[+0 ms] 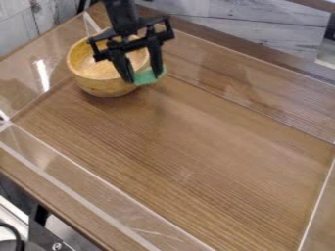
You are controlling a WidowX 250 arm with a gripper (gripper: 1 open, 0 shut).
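My black gripper [136, 61] is at the upper middle of the camera view, over the right side of a yellow bowl [94, 85]. A green object [148, 75] is between its fingers, at the bowl's right rim. The gripper's parts partly hide both, and I cannot tell whether the object is inside the bowl or just above its rim.
The wooden table [197, 167] is clear across the middle, front and right. A pale marble-like wall [262, 22] runs along the back. Black cables [11, 235] lie at the lower left, off the table's edge.
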